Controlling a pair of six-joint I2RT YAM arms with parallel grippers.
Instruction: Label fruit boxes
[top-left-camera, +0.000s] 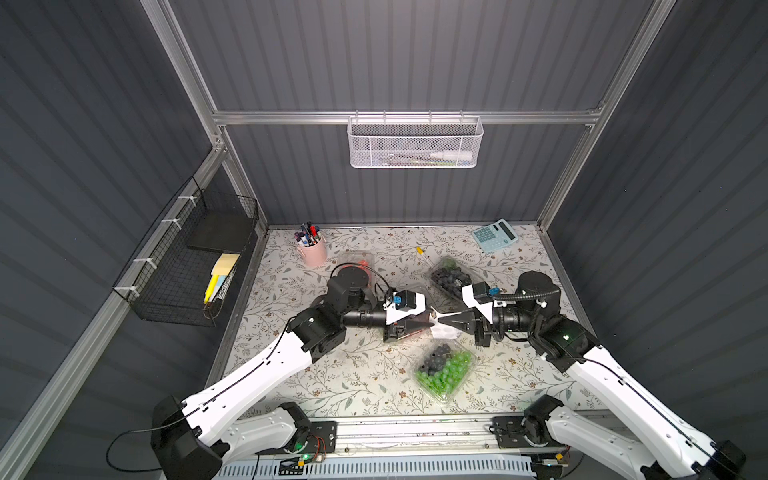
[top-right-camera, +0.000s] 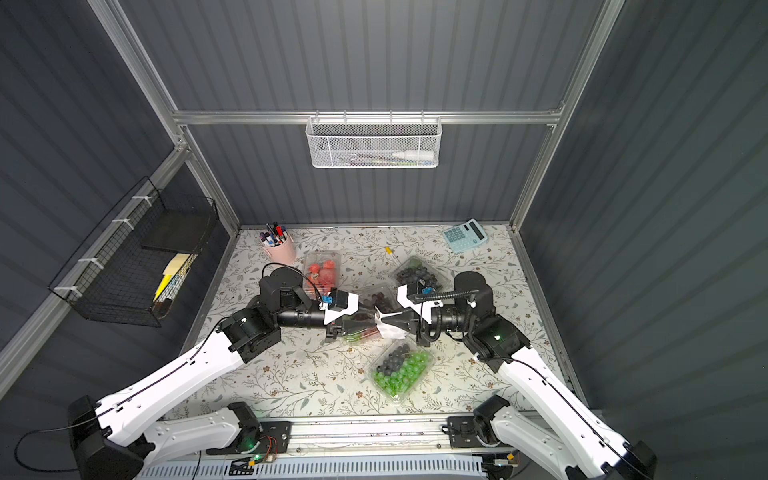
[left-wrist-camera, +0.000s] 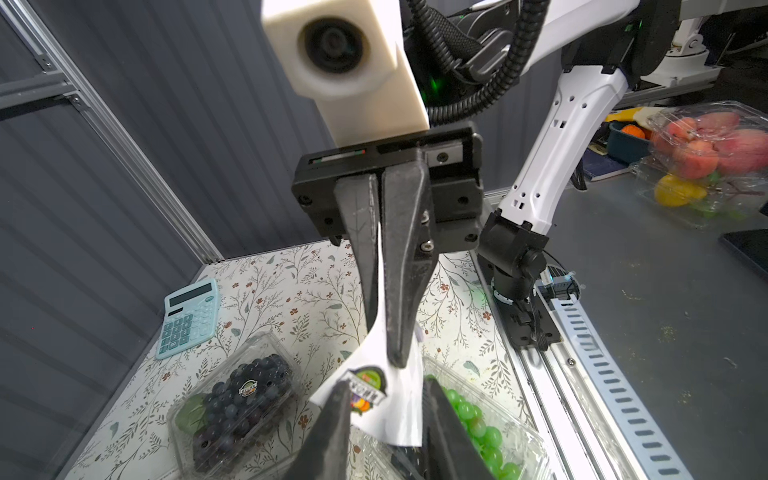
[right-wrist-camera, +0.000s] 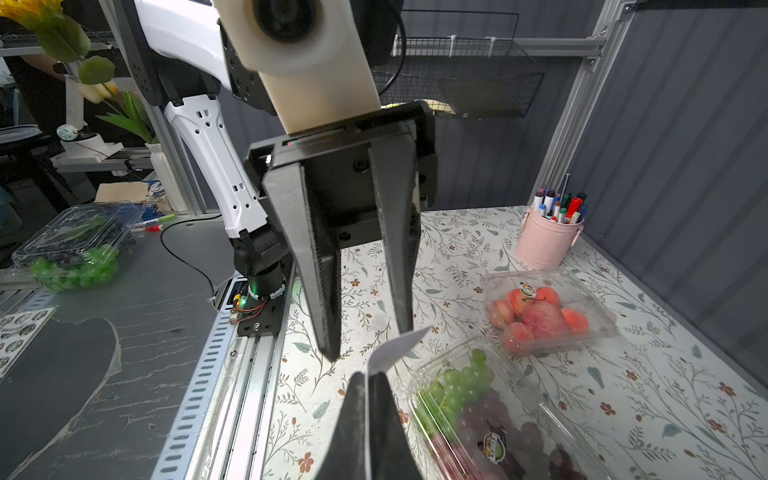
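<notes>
A white label piece (left-wrist-camera: 404, 416) bearing a colourful round fruit sticker (left-wrist-camera: 368, 389) is pinched in my right gripper, which is shut on its edge. Facing it, my left gripper stands open, fingertips close to the paper's curled corner and holding nothing. Below them is a clear box of green and dark grapes (top-right-camera: 400, 370), with no sticker visible on its lid. Round stickers show on the dark grape box (left-wrist-camera: 236, 400), the peach box (right-wrist-camera: 548, 316) and the mixed grape box (right-wrist-camera: 480, 416), which the arms partly cover from above.
A pink pen cup (right-wrist-camera: 546, 240) and a light blue calculator (top-left-camera: 495, 236) stand toward the back. A white mesh basket (top-left-camera: 414, 144) hangs on the rear wall, a black wire basket (top-left-camera: 172, 280) at left. The front corners of the table are clear.
</notes>
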